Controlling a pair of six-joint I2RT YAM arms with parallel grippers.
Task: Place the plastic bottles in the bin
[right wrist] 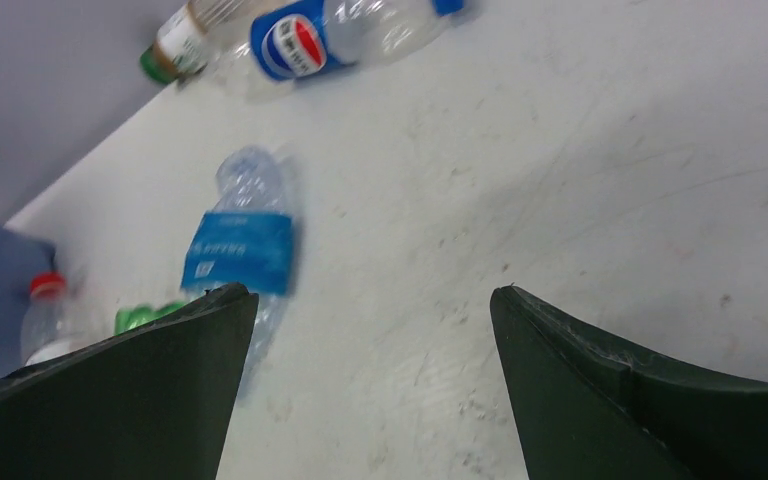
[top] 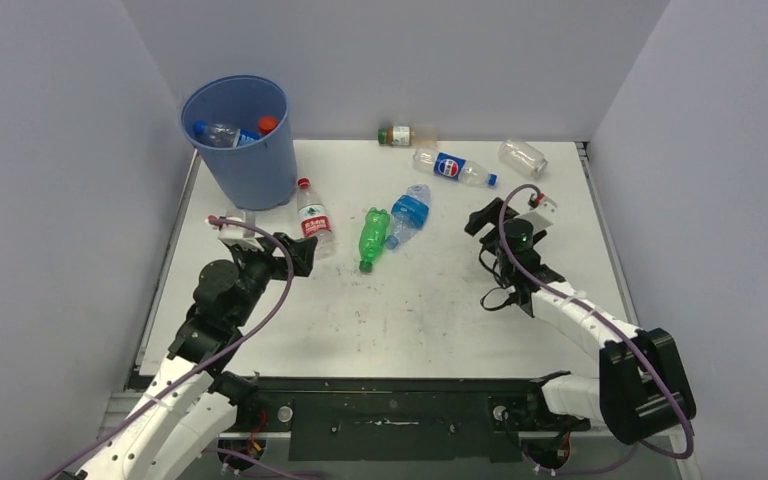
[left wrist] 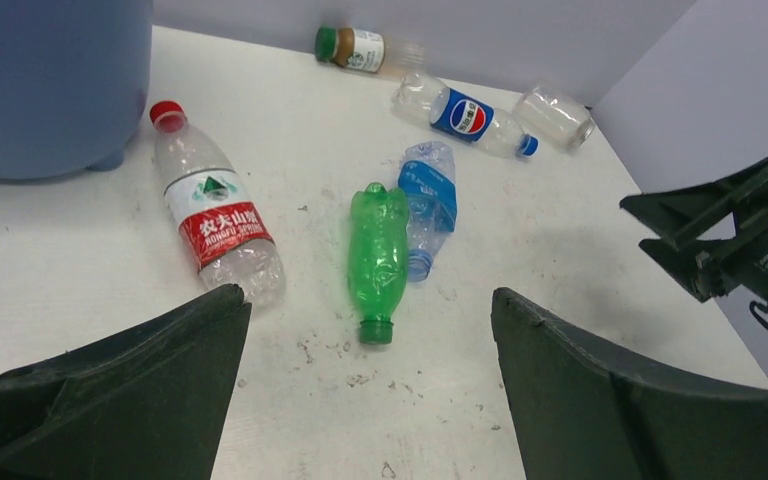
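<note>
The blue bin [top: 240,175] at the back left holds a bottle and a red-capped item. On the table lie a red-capped bottle [top: 315,225], a green bottle [top: 373,240], a crumpled blue-label bottle [top: 410,210] and a Pepsi bottle [top: 450,167]. My left gripper [top: 290,255] hangs open left of the red-capped bottle, nothing between its fingers. My right gripper [top: 480,220] is open above the table, right of the crumpled bottle and nearer than the Pepsi bottle, also empty.
A brown-labelled green-lid container [top: 400,136] and a clear container [top: 522,157] lie along the back edge. The front of the table is clear. Walls stand at the sides and back.
</note>
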